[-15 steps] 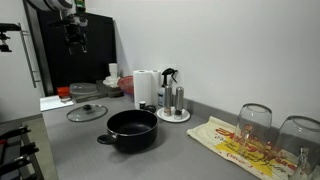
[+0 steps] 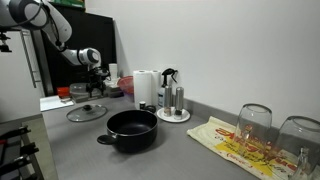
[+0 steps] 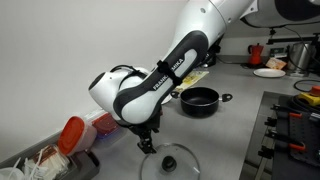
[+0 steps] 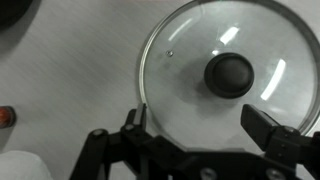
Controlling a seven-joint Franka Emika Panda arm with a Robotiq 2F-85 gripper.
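A round glass lid (image 2: 75, 115) with a black knob (image 4: 229, 75) lies flat on the grey table. In the wrist view my open gripper has its black fingers spread, with nothing held between them. The knob appears beyond the fingertips, above and to the right of the gap's middle. From the side, the gripper (image 2: 100, 72) is above the table near the lid, clear of it. A black pot (image 2: 131, 130) with a side handle stands uncovered in front of the lid, and also shows in the second exterior view (image 3: 200, 98).
Along the wall stand paper towel rolls (image 2: 147, 86) and a white plate (image 2: 173, 117) with bottles. Two upturned glass jars (image 2: 254, 123) are near a yellow cloth (image 2: 231, 143). A red container (image 3: 75, 134) sits behind the arm. Table front is clear.
My arm has come down from high at the back left and moved rightward, bringing the gripper lower near the lid. The lid and pot have not moved.
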